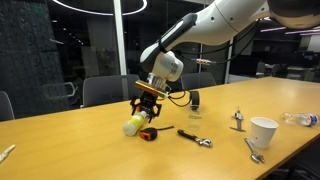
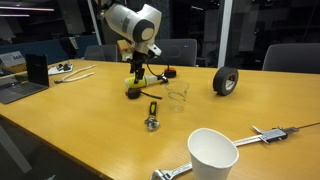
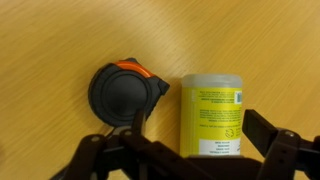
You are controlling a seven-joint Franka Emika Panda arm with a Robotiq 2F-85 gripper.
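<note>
My gripper is open above a yellow-green canister (image 3: 212, 112) with a printed label. In the wrist view the canister lies between the two spread fingers, and its lower end is hidden behind the gripper. A black and orange tape measure (image 3: 122, 94) rests close beside it, to the left in that view. From the first exterior view the canister (image 1: 134, 124) appears lying on its side on the wooden table, directly under the gripper (image 1: 147, 105). Whether the fingers touch it cannot be told.
A clear glass (image 2: 177, 92), a black roll (image 2: 226, 81) and an adjustable wrench (image 2: 153, 115) stand or lie nearby. Farther off are a white cup (image 1: 263, 132), metal tools (image 1: 253, 149) and a plastic bottle (image 1: 300, 118). Bare table (image 1: 60, 140) stretches out to the left.
</note>
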